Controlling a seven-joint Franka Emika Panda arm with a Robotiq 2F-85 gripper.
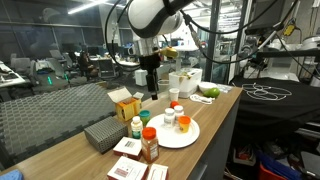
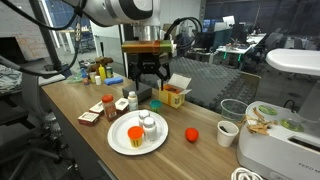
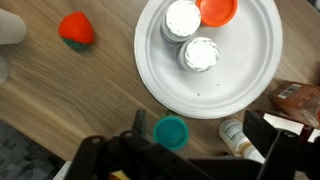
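Observation:
My gripper is open and empty, its black fingers spread wide in the wrist view. Between and below them appears a teal cup, close to the rim of a white plate. Two white-lidded jars and an orange cup stand on that plate. From outside, the gripper hangs above the tabletop, clear of everything, behind the plate. An open yellow-orange box and the teal cup are close by.
A bottle and a red-lidded jar stand left of the plate, near white-and-red boxes and a dark grey block. A red ball-like item and a white cup sit on its other side, with bare wood between.

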